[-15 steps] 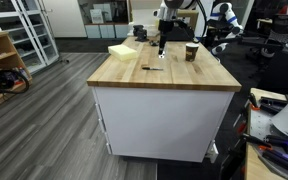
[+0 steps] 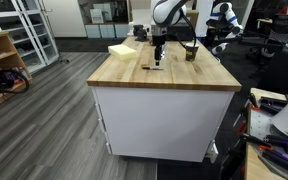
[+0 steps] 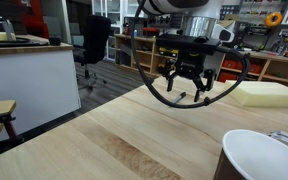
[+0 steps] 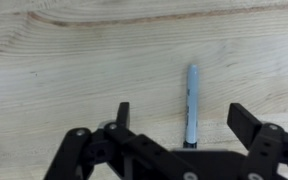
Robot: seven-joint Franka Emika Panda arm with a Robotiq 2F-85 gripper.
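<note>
In the wrist view a slim grey-blue stick-like tool [image 4: 192, 105] with a dark lower end lies on the pale wooden tabletop. My gripper hovers over it, open, its two fingers spread to either side with a gap between them and the tool. From exterior view 1 the tool [image 2: 153, 68] shows as a short dark line just under my gripper [image 2: 158, 61]. Exterior view 2 has my gripper [image 3: 188, 96] above the wood, with part of the tool [image 3: 178, 98] beneath. Nothing is held.
A pale yellow block [image 2: 122, 51] sits on the table's left side. Toward the back right stands a brown cup [image 2: 191, 52]. A white round container [image 3: 264, 155] is close in exterior view 2. The front of the wooden tabletop [image 2: 174, 80] is clear.
My arm has come down to above the tool. The tool, block and cup appear unmoved.
</note>
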